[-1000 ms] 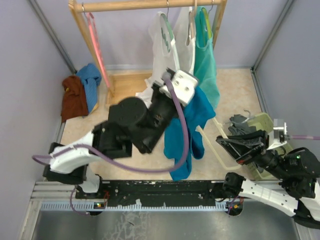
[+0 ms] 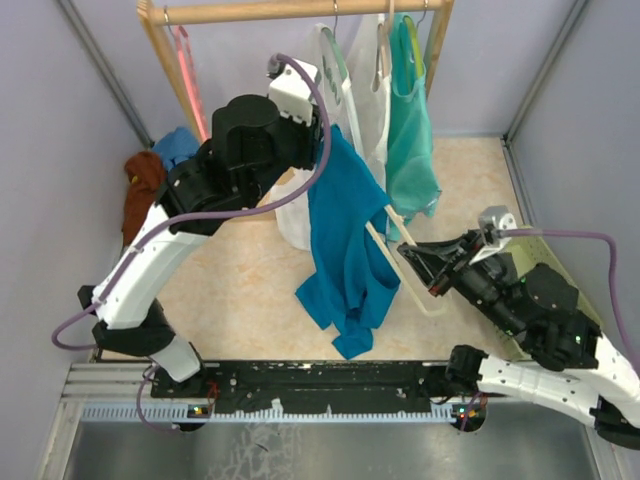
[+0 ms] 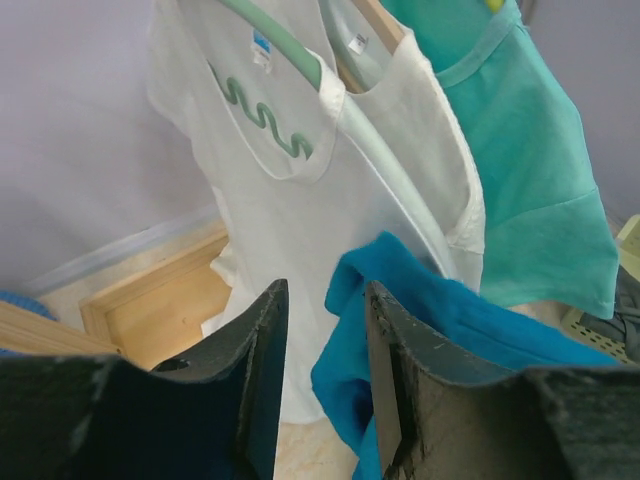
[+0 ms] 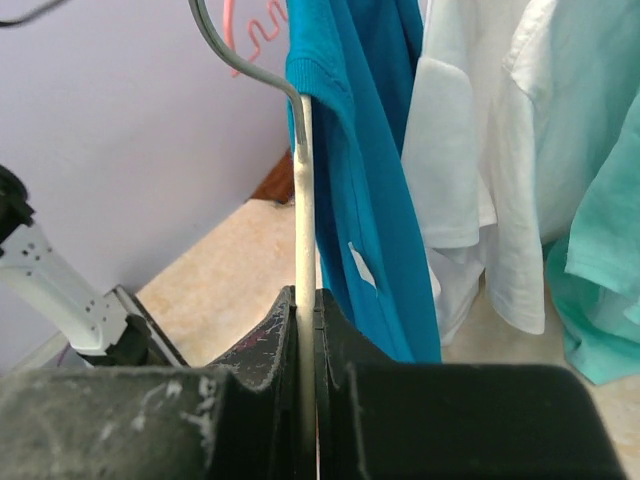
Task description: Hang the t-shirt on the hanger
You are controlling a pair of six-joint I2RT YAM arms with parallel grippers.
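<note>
The blue t-shirt hangs bunched on a pale hanger, whose near end sticks out at the right. In the right wrist view the hanger runs up into the collar of the shirt, and my right gripper is shut on its bar. My left gripper stands part open at the shirt's upper left edge. Its fingers are apart, with blue cloth behind and beside the right finger; nothing is clearly pinched. The left fingertips are largely hidden in the top view.
A wooden rack spans the back, with white shirts, a teal shirt and a bare pink hanger. A green basket sits behind the right arm. Brown cloth lies at left; floor between is free.
My left gripper swung left and back with the shirt's edge. The right gripper moved left, carrying the hanger along with the shirt.
</note>
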